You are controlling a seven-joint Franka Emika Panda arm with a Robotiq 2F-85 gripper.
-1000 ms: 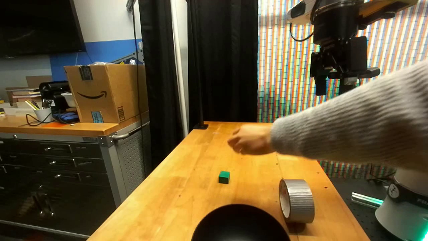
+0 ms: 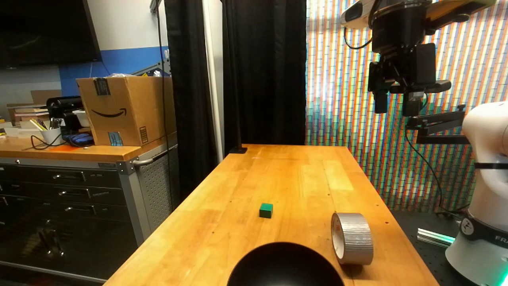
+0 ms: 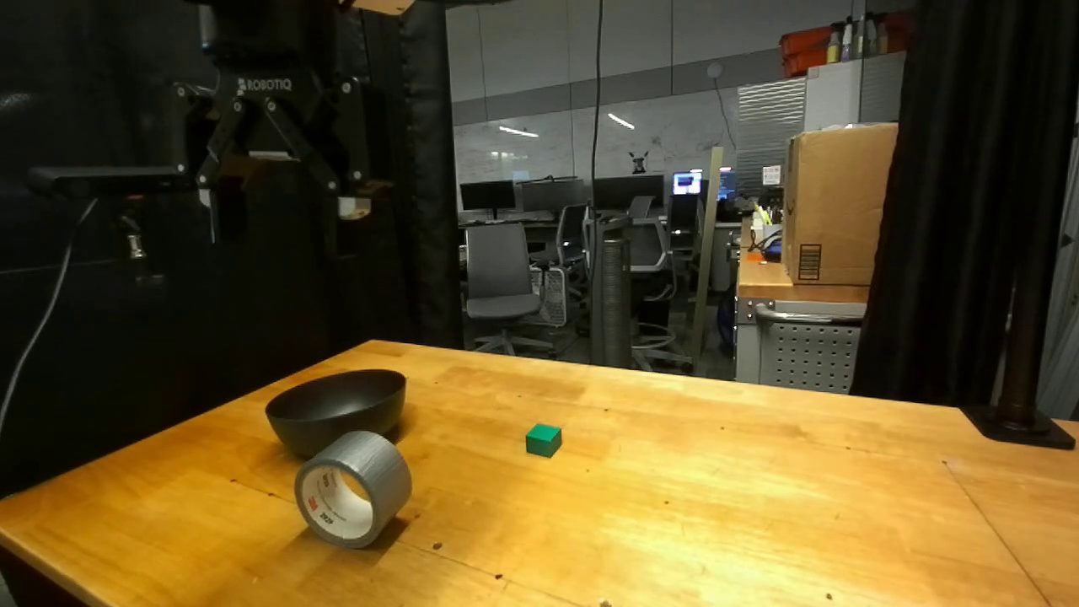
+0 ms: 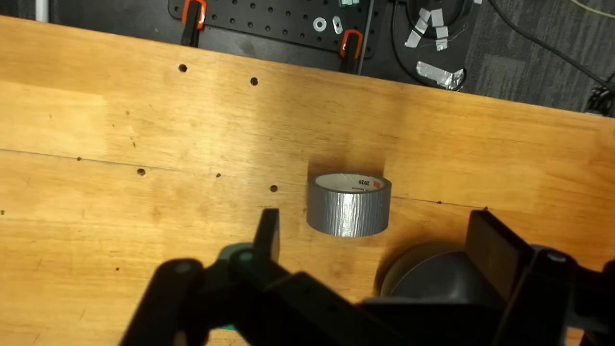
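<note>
High above the table, my gripper (image 3: 283, 217) stands open, its fingers wide apart with nothing between them. A small green block (image 2: 266, 210) lies on bare wood, away from the other objects. The black bowl (image 3: 339, 406) is cut off by the lower edge in exterior view 1. Beside it, a silver roll of duct tape (image 3: 356, 490) rests on its curved side, its hollow core facing sideways. Looking down in the wrist view, the tape roll (image 4: 349, 213) shows between the fingers, while the right finger (image 4: 497, 251) covers part of the bowl (image 4: 438, 274).
The wooden table (image 2: 285, 176) is clear beyond the green block. A black post base (image 3: 1017, 427) stands on one end. Orange-tipped clamps (image 4: 193, 14) sit just off the table's edge. A cardboard box (image 2: 126, 112) is on a separate workbench.
A person's hand and grey-sleeved arm, which reached over the table a second ago, are gone from exterior view 1. The block, bowl, tape and gripper look unmoved.
</note>
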